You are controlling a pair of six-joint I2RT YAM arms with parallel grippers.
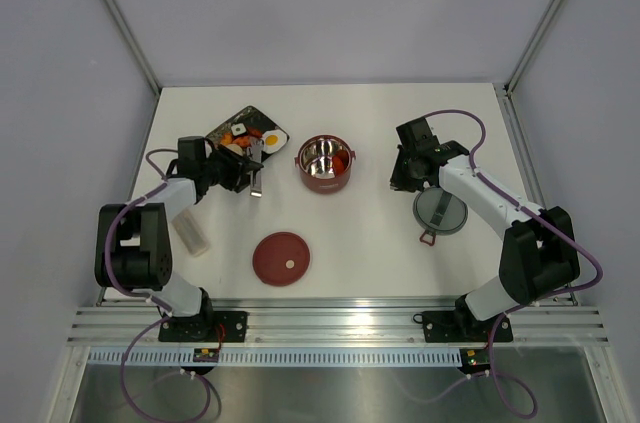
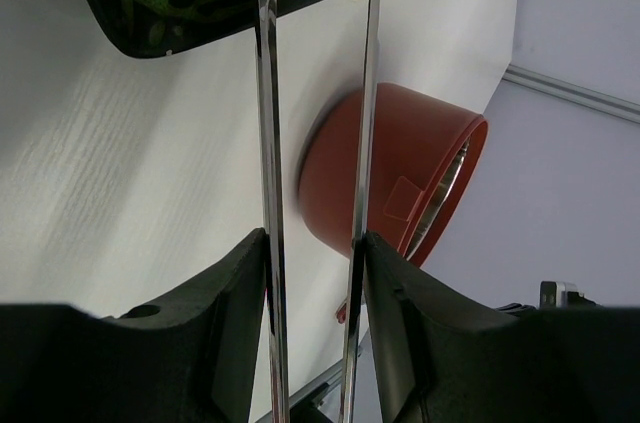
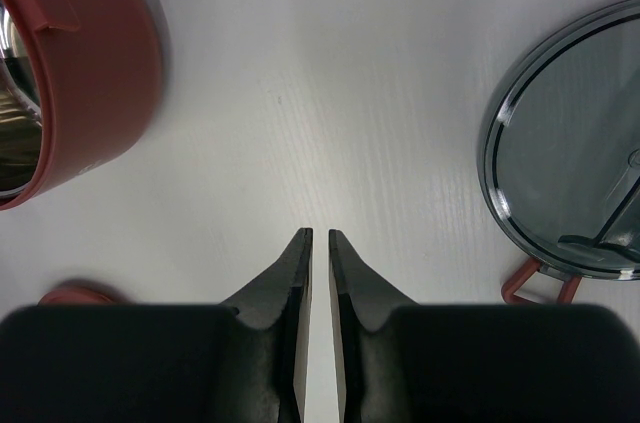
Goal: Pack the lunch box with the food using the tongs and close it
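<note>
The dark food tray (image 1: 245, 115) at the back left holds several items, including a fried egg (image 1: 275, 141). My left gripper (image 1: 248, 168) is over its front, with long metal tongs (image 2: 270, 173) extending from its fingers toward the tray; in the left wrist view it holds them upright, the two arms apart. The red-brown pot (image 1: 323, 171) stands right of the tray with red food inside. My right gripper hangs right of the pot, its fingertips slightly apart with nothing between them.
A grey lid (image 1: 452, 218) with a red handle lies beneath the right arm. A red-brown disc (image 1: 281, 258) lies at the front centre, a pale rectangular item (image 1: 190, 231) at the front left. The table between is clear.
</note>
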